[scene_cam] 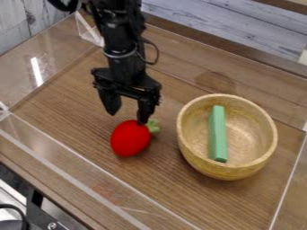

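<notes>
My black gripper (127, 107) hangs from the arm just above and behind a red toy strawberry with a green leafy top, which lies on the wooden table (66, 117). The two fingertips are spread apart, one at the left and one at the right near the stem, with nothing seen between them. The gripper is open.
A pale yellow bowl (246, 148) holding a long green bar (217, 134) stands to the right of the strawberry. The table is clear on the left and behind the bowl. A white wall runs along the back.
</notes>
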